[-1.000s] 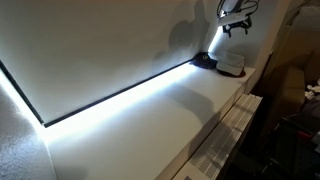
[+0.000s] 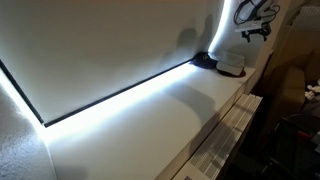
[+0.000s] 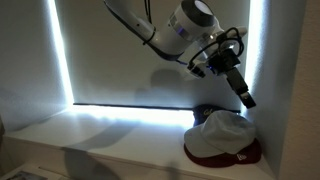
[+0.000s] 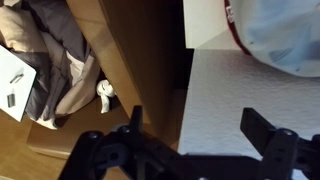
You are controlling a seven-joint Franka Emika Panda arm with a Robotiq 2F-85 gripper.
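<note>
A pale cap (image 3: 222, 132) with a dark red brim lies at the right end of the white ledge; in the wrist view part of this cap (image 4: 285, 30) fills the upper right corner. A dark cap (image 2: 203, 60) sits beside it, partly covered in exterior view 2. My gripper is open, its fingers wide apart and nothing between them. In exterior view 1 the gripper (image 2: 256, 37) hangs above and to the right of the pale cap (image 2: 231, 62), clear of it.
The white ledge (image 2: 125, 130) is bare along most of its length. Next to its right end stands a wall (image 3: 297, 110). Below the ledge edge, the wrist view shows a brown panel (image 4: 130, 55), crumpled cloth (image 4: 75, 75) and a white sheet (image 4: 14, 80).
In exterior view 1 my gripper has moved to the right, past the caps. The caps have stayed where they were.
</note>
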